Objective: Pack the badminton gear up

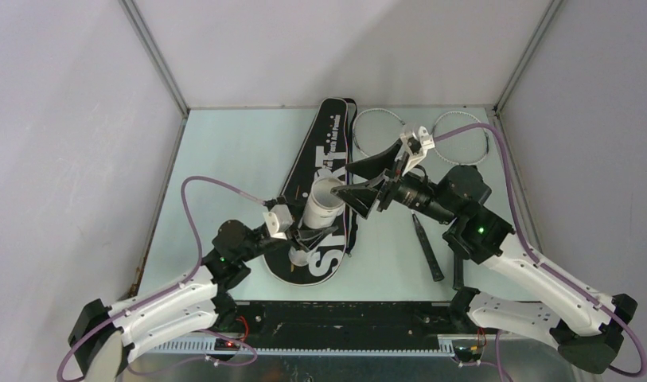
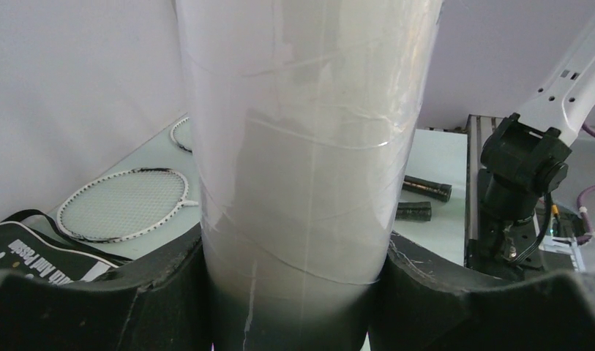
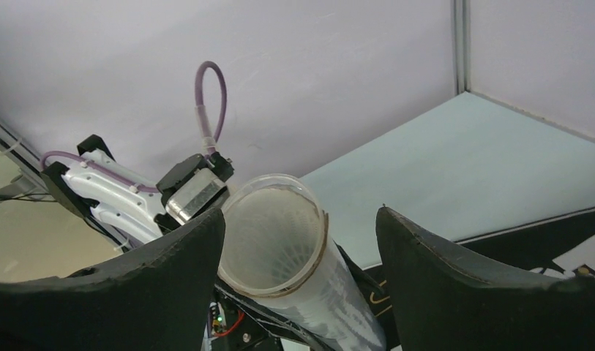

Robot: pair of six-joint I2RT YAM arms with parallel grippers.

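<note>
A white shuttlecock tube [image 1: 323, 207] [image 2: 305, 146] [image 3: 334, 307] is held upright or slightly tilted in my left gripper [image 1: 308, 231], which is shut on it, above the black racket bag [image 1: 320, 135]. The tube's top, closed by a clear lid, faces my right gripper [image 1: 350, 185], which hangs just above and beside it, part open, with no visible contact; the right wrist view looks onto the lid between its fingers.
Two rackets [image 1: 372, 111] [image 2: 122, 175] lie at the back right, their grips [image 1: 428, 251] pointing toward the front. The far left of the table [image 1: 216, 159] is clear. Walls enclose the back and sides.
</note>
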